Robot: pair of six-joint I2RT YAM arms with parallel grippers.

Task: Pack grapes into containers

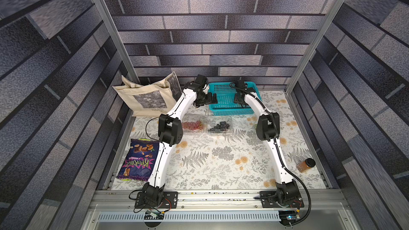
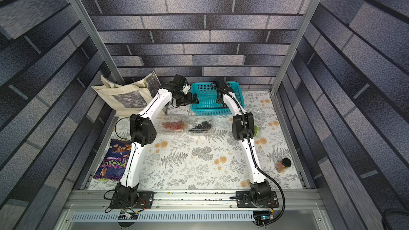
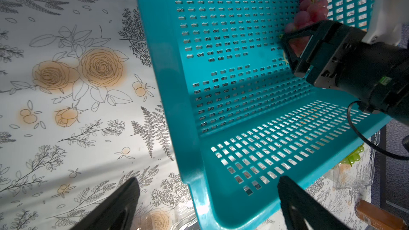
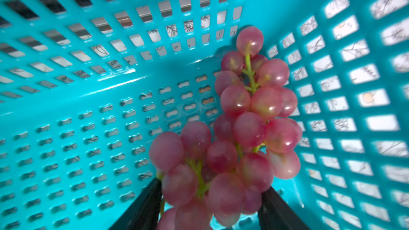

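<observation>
A bunch of red grapes (image 4: 251, 132) lies in the right end of the turquoise basket (image 3: 166, 102). Down inside that basket, my right gripper has its fingers on either side of the bunch's near end; its fingers are part open, and firm contact cannot be made out. My left gripper is open and empty by the basket's left rim. In front of the basket stand clear containers, one with red grapes (image 1: 193, 126), one with dark grapes (image 1: 219, 126). Green grapes (image 3: 352, 156) show in a clear container past the basket, mostly behind my right arm from above.
A canvas bag (image 1: 147, 98) stands at the back left, close to my left arm. A snack packet (image 1: 138, 160) lies front left, and a jar (image 1: 306, 165) stands front right. The middle front of the table is otherwise clear.
</observation>
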